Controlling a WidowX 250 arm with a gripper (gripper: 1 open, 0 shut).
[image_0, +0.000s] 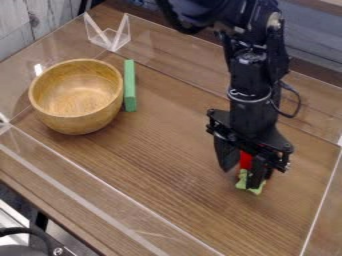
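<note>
My black gripper (249, 160) is lowered over the right part of the wooden table, around a small object with a red part (245, 161) and a light green part (249, 184). The object is partly hidden behind the fingers, and I cannot tell whether they are shut on it.
A wooden bowl (78, 88) stands at the left, with a green bar (130, 86) just right of it. A clear V-shaped plastic item (110, 32) lies at the back left. The middle and front of the table (147, 190) are clear.
</note>
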